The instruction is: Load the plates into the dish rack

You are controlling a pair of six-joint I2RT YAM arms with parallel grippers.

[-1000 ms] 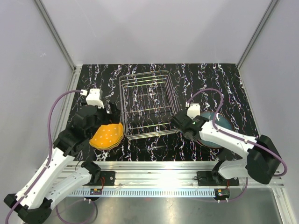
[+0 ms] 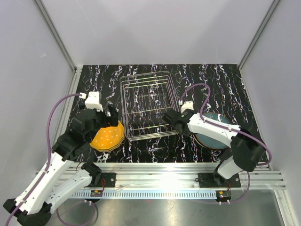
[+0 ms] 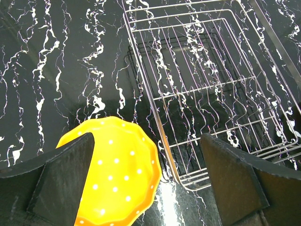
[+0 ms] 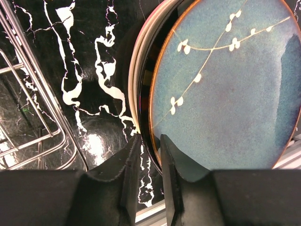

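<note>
The wire dish rack sits mid-table. My left gripper is open above the yellow dotted plates, just left of the rack. At the right, a stack of plates with a blue, leaf-patterned top plate lies beside the rack. My right gripper is low at the stack's left edge, its fingertips a little apart at the rim; whether they grasp anything I cannot tell.
The black marble table is clear behind the plates and rack. Grey walls enclose the sides and back, with a metal rail along the front.
My right arm has shifted left and slightly up in the top view, toward the rack's right edge. The left arm is nearly still.
</note>
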